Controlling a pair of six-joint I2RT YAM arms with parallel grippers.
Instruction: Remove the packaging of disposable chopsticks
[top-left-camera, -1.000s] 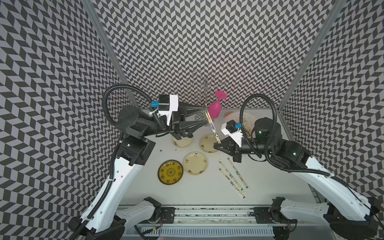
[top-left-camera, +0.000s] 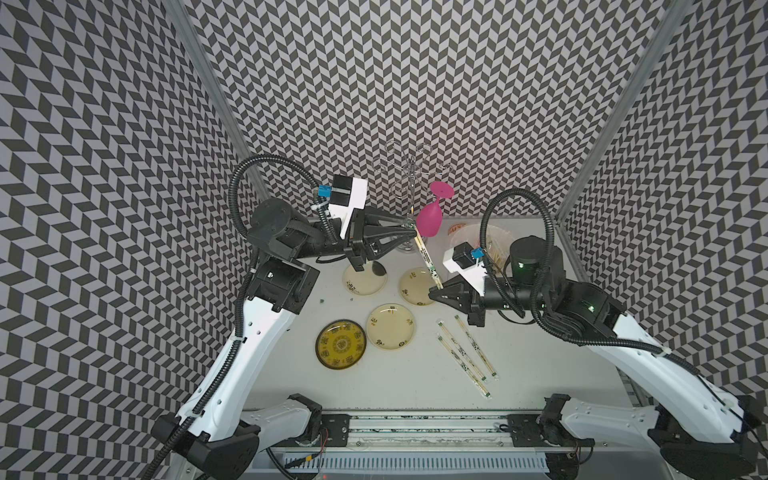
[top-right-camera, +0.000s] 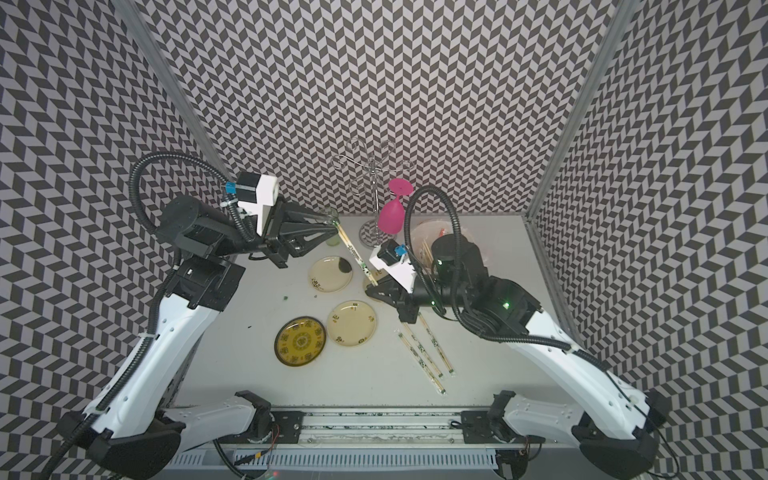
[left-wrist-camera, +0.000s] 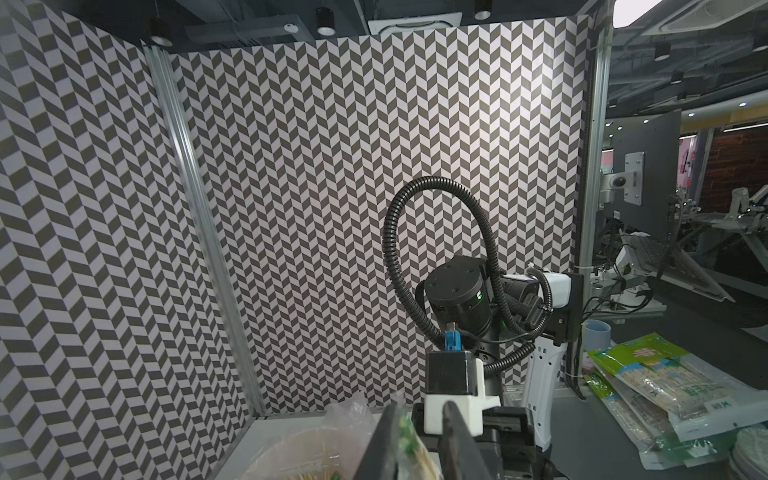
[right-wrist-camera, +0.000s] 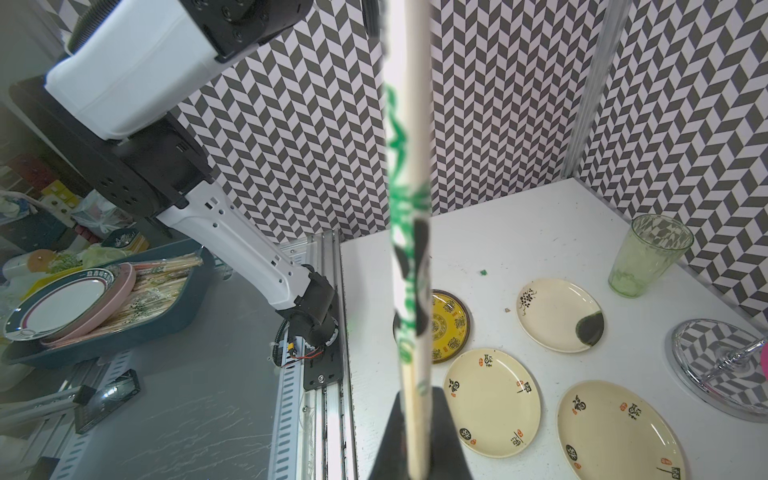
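Observation:
A wrapped chopstick pair stands tilted in the air, its lower end held in my right gripper, which is shut on it. My left gripper is at the upper end, its fingers drawn closer around the green-printed wrapper tip; in the left wrist view that tip shows between the fingers, and whether they grip it cannot be told. More wrapped chopstick pairs lie side by side on the table at the front right.
Cream plates and a yellow plate lie in the middle and left of the table. A metal stand with a pink item and a green glass stand at the back; a bag-lined container is at the back right.
My left gripper has risen and moved right, and its fingers have narrowed from wide apart around the chopsticks' upper end. My right gripper and the chopsticks are nearly unchanged.

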